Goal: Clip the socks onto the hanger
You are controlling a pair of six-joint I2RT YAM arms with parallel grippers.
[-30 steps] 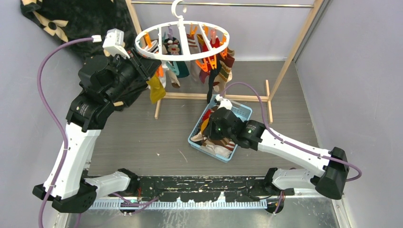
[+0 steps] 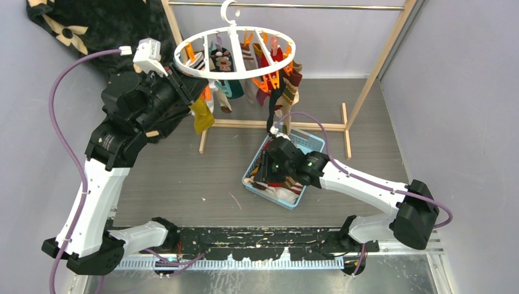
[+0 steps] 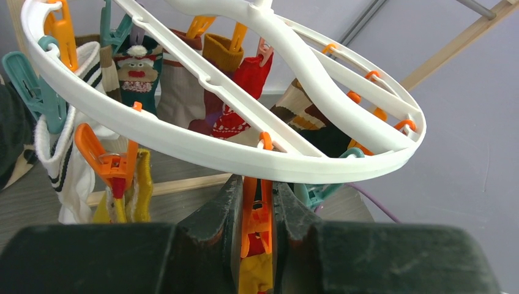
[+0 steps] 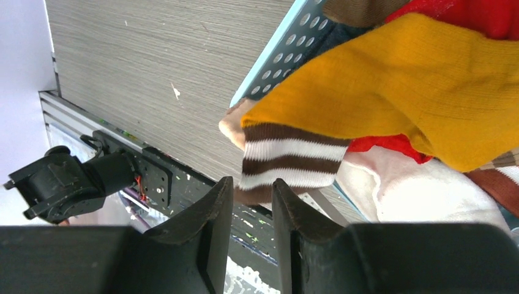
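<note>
My left gripper is shut on an orange clip under the near rim of the white round hanger. A mustard sock shows directly below that clip. Several socks hang from clips around the ring, among them a red one and a white one with dark stripes. Low at the blue basket, my right gripper is part open. Between and beyond its fingertips shows the brown-and-white striped end of a sock; whether they touch it I cannot tell. A mustard sock lies across the pile.
The blue basket stands on the floor in front of the wooden rack, with white and red socks inside. Grey floor is clear to the basket's left. Metal rail runs across the top.
The right gripper moved slightly left over the basket, and hides part of the socks there. The left arm and the hanger have stayed in place.
</note>
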